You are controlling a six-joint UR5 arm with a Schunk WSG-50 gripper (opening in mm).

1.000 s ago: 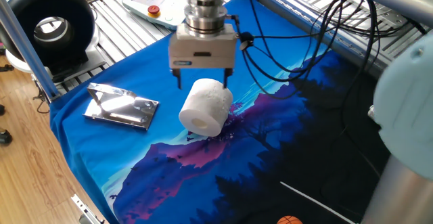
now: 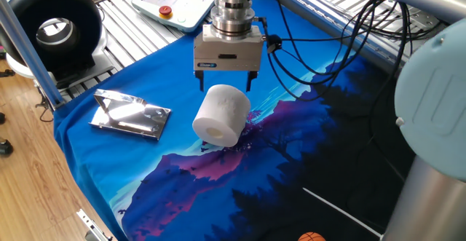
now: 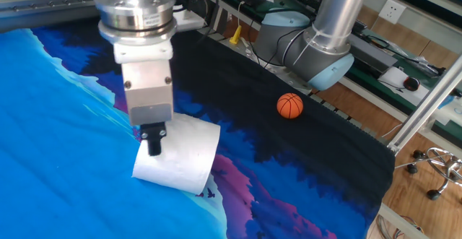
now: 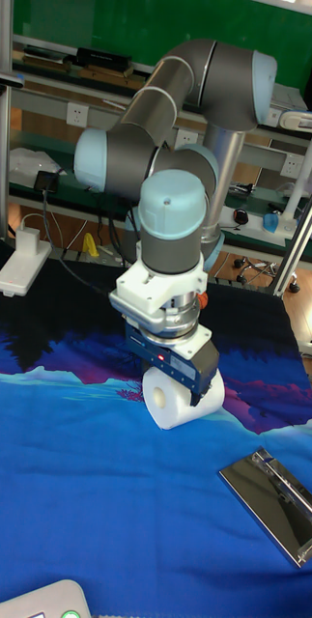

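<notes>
A white paper roll (image 2: 220, 117) lies on its side on the blue printed cloth, its cored end facing the front left in exterior view 1. Just above and behind it in that view hangs my gripper (image 2: 226, 88), open, its two dark fingers set wide apart with nothing held between them. One black finger (image 3: 154, 145) overlaps the roll (image 3: 189, 156) in exterior view 2; whether it touches cannot be told. In exterior view 3 the gripper partly covers the top of the roll (image 4: 177, 410). To the roll's left stands a shiny metal holder (image 2: 142, 119), also visible in exterior view 3 (image 4: 275, 505).
An orange ball (image 3: 289, 106) rests on the dark part of the cloth. The teach pendant (image 2: 175, 1) with its red button lies at the back. Loose black cables (image 2: 342, 62) hang right of the gripper. Blue cloth in front of the roll is clear.
My gripper has shifted right over the roll since a second ago. Over the last second it has moved slightly upward in exterior view 1. The roll and holder stay put.
</notes>
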